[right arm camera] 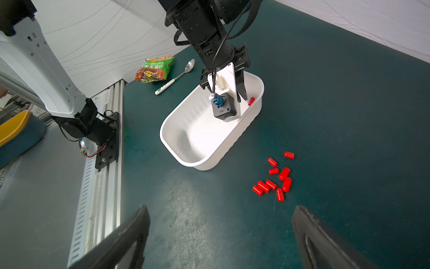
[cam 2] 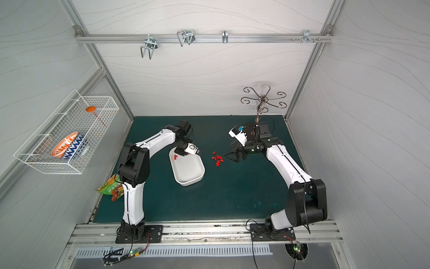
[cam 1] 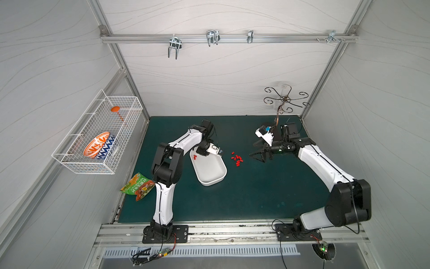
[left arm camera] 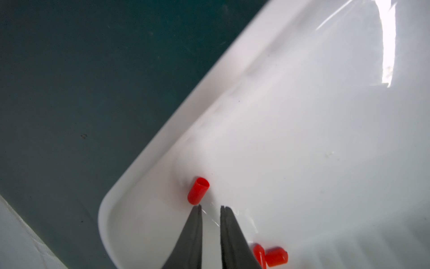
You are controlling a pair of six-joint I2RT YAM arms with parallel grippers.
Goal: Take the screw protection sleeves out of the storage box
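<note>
The white storage box [cam 1: 210, 172] stands left of the table's middle. Inside it, one red sleeve [left arm camera: 198, 191] lies just ahead of my left fingertips, and two more red sleeves [left arm camera: 276, 256] lie together beyond the right-hand finger. My left gripper points into the box with a narrow gap between its fingers and nothing in it. Several red sleeves [right arm camera: 273, 177] lie loose on the green table, right of the box. My right gripper hangs well right of them, its fingers wide open and empty.
A green snack bag [cam 1: 138, 186] and a spoon [right arm camera: 175, 78] lie on the left side, near the left arm. A wire basket [cam 1: 98, 139] with bowls hangs on the left wall. The table's front middle is clear.
</note>
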